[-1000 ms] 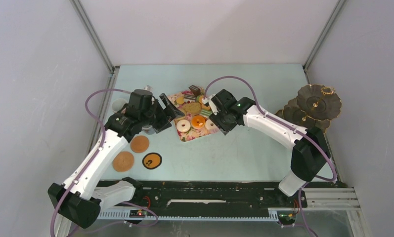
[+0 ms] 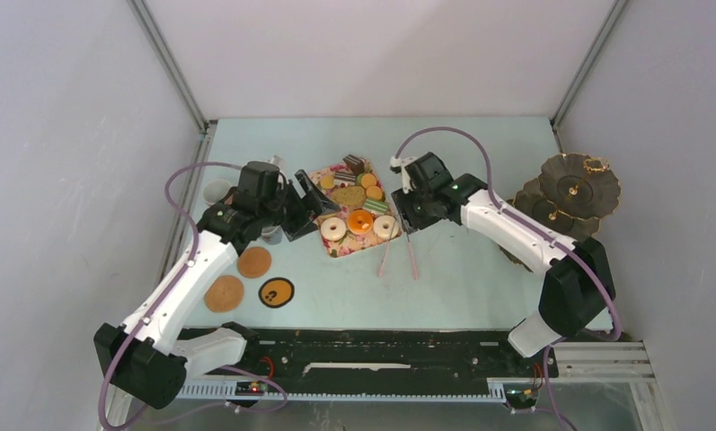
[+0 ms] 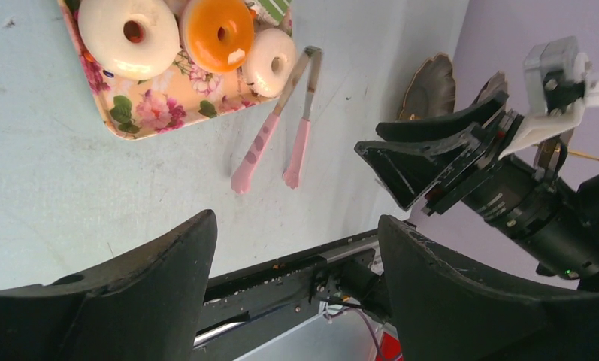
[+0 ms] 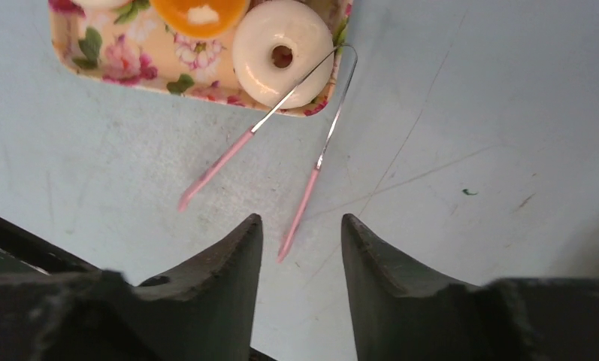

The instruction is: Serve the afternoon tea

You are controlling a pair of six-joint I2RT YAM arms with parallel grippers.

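The floral tray (image 2: 340, 252) at mid-table holds pastries, among them white donuts (image 2: 333, 229) and an orange-glazed donut (image 2: 360, 222). Metal tongs with pink handles (image 4: 221, 161) lie spread at its near right corner, their bent end over the white donut and their handles toward me. Above that corner hangs my right gripper, its fingers (image 4: 240, 259) apart; the tongs are below them, nothing is gripped. My left gripper (image 2: 322, 215) hovers over the tray's left side with its fingers (image 3: 176, 278) wide open and empty.
On the right stands a dark tiered stand (image 2: 580, 186) with gold edging. Round brown coasters (image 2: 254, 261) and a black-rimmed orange disc (image 2: 277, 292) lie at the left, with a white cup (image 2: 216, 190) behind. Front middle and right of the table are clear.
The pink-handled tongs, out of sight a second ago, now show at the tray's near right corner. My right gripper has moved right. The left arm has barely shifted.
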